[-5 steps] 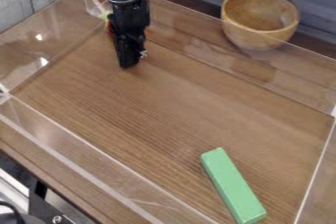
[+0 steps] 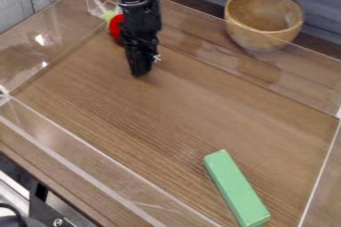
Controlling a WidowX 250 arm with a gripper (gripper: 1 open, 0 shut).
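Note:
The black gripper (image 2: 140,64) hangs low over the wooden table near the back left, its fingertips close to the surface; it looks shut, with nothing clearly held. Partly hidden behind it is a red object (image 2: 116,27) with some pale green and white stuff (image 2: 104,8) beside it. A small light bit shows by the fingertips, too small to tell what it is.
A wooden bowl (image 2: 261,18) stands at the back right. A green block (image 2: 236,186) lies at the front right. The middle and front left of the table (image 2: 147,141) are bare.
The gripper has shifted slightly to the right, showing more of the red object behind it. The bowl and green block have not moved.

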